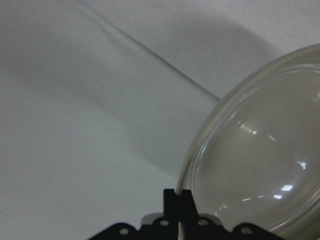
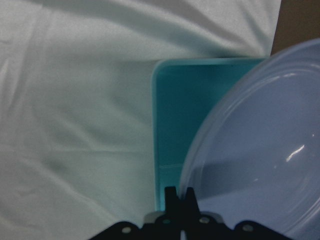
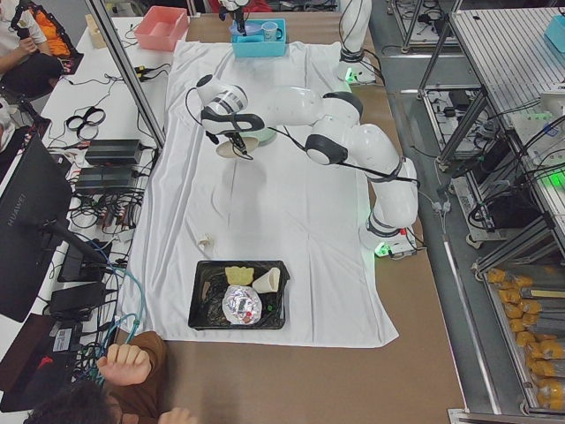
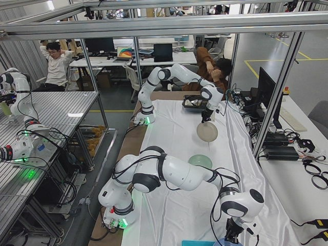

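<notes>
My left gripper is shut on the rim of a beige plate (image 1: 255, 155), held above the white cloth in the left wrist view; the plate also shows in the right camera view (image 4: 207, 132). A green plate (image 4: 200, 160) lies on the cloth between the arms. My right gripper is shut on the rim of a blue plate (image 2: 255, 145), over a turquoise bin (image 2: 175, 100) at the table's far end in the left camera view.
A black tray (image 3: 203, 296) with foil-covered and other items stands at the near end of the cloth, with a small pale object (image 3: 205, 241) beside it. A white cup (image 3: 269, 32) is in the turquoise bin. The middle of the cloth is fairly clear.
</notes>
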